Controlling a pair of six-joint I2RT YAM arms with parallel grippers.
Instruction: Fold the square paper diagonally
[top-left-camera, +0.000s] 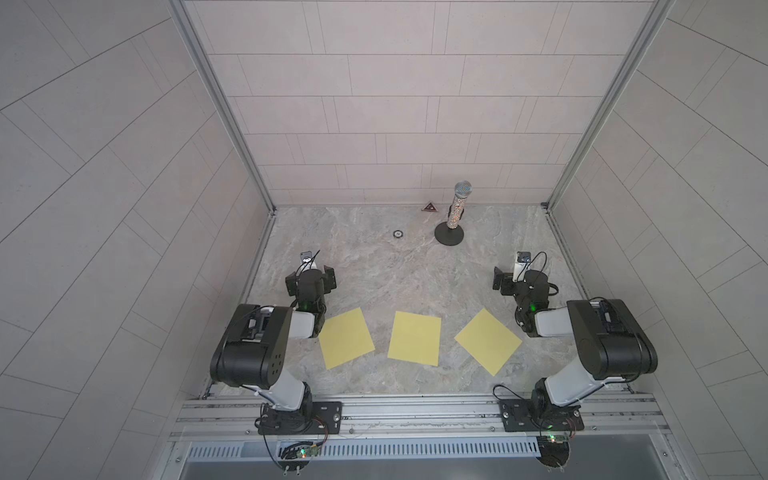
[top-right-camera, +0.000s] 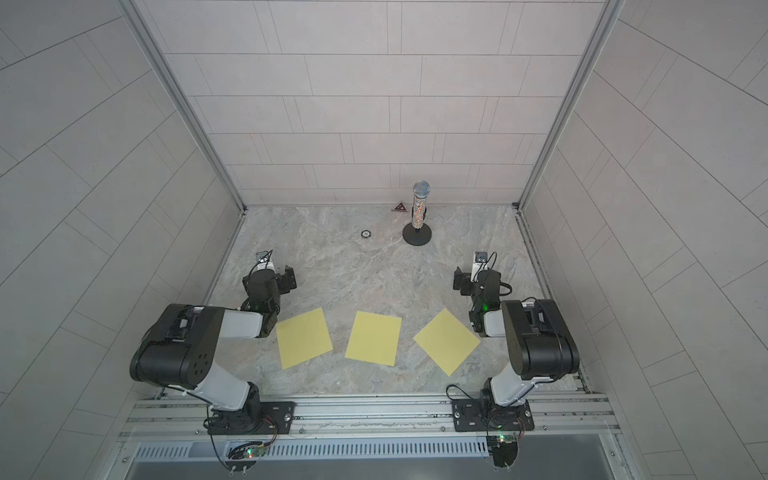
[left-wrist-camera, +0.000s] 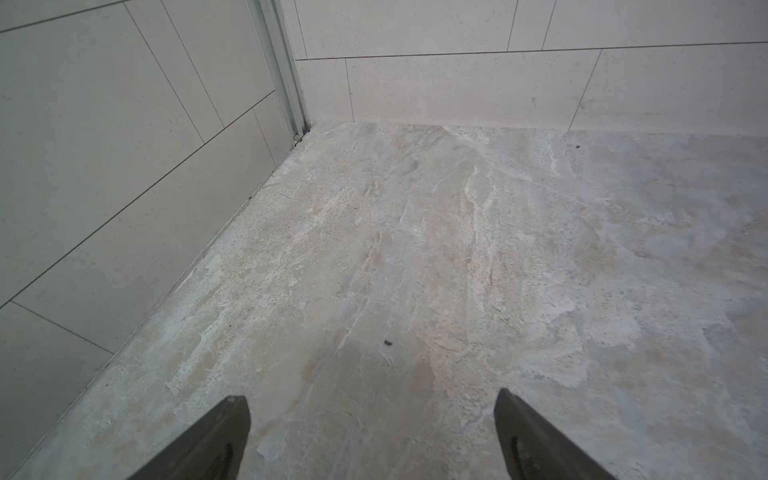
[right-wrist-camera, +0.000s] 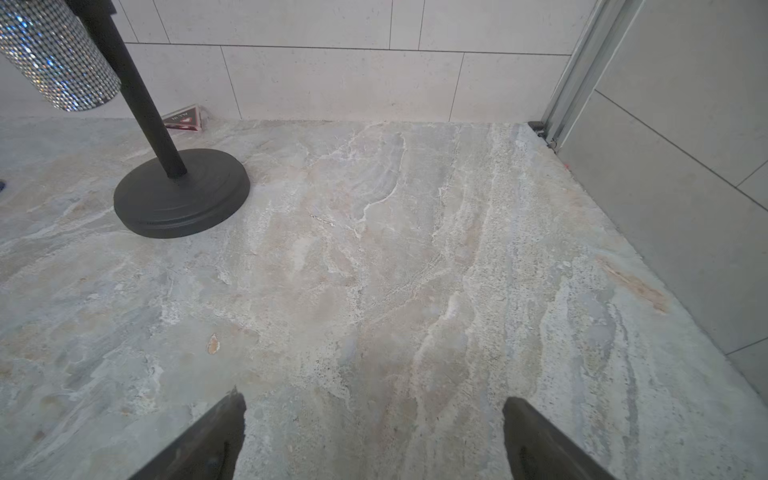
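Note:
Three flat, unfolded yellow square papers lie in a row near the front of the table. The left paper (top-left-camera: 346, 338) is slightly turned, the middle paper (top-left-camera: 414, 338) nearly straight, and the right paper (top-left-camera: 488, 342) stands on a corner like a diamond. My left gripper is open and empty, beyond the left paper and facing the back wall. Likewise open and empty, my right gripper is off to the right, beyond the right paper. Neither touches any paper, and no paper shows in the wrist views.
A glittery microphone (top-left-camera: 457, 209) on a round black stand (top-left-camera: 449, 234) is at the back, right of centre. Close by are a small dark triangular item (top-left-camera: 429, 207) and a small round disc (top-left-camera: 397, 233). Walls enclose the sides and back; mid-table is clear.

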